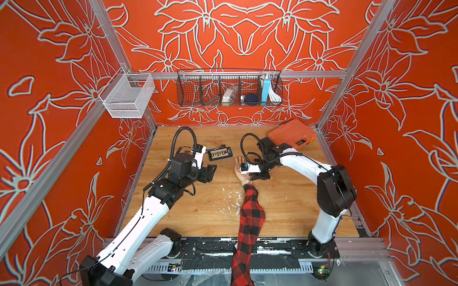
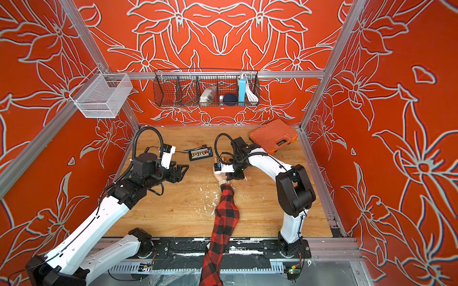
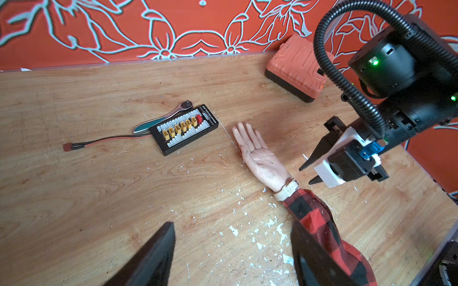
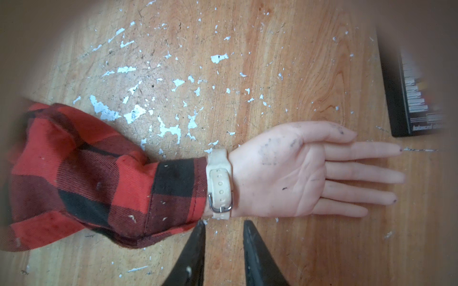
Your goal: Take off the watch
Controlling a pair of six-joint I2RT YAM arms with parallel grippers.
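Observation:
A cream watch strap (image 4: 220,183) with a silver buckle (image 4: 220,208) is fastened round the wrist of a model hand (image 4: 281,171), which lies palm up; the watch face is hidden underneath. In the right wrist view my right gripper is part open, its fingertips just beside the buckle edge of the strap, with nothing between them. From the left wrist view, the right fingers (image 3: 312,159) appear above and to the right of the watch (image 3: 287,188), apart from it. My left gripper stands open and empty over the bare table, left of the sleeve.
A black charging board (image 3: 183,128) with a ratchet (image 3: 162,117) behind it lies beyond the fingertips. An orange case (image 3: 298,66) sits at the back right. The plaid sleeve (image 4: 105,181) runs to the table's front edge. Table left of the hand holds the charging board, the ratchet and a red-plugged lead.

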